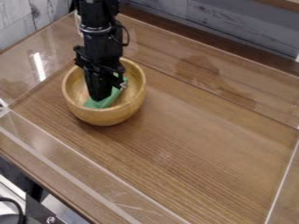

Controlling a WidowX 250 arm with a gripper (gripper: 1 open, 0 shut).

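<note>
A wooden bowl (131, 103) sits on the table at the upper left, with a green item (101, 103) inside it. My black gripper (103, 86) reaches down from the top into the bowl, over the green item and partly hiding it. Whether its fingers are open or shut is hard to make out against the dark arm.
The wooden table (198, 149) is bare to the right and in front of the bowl. A grey panelled wall (222, 31) runs along the back. Cables show beyond the table's lower left edge.
</note>
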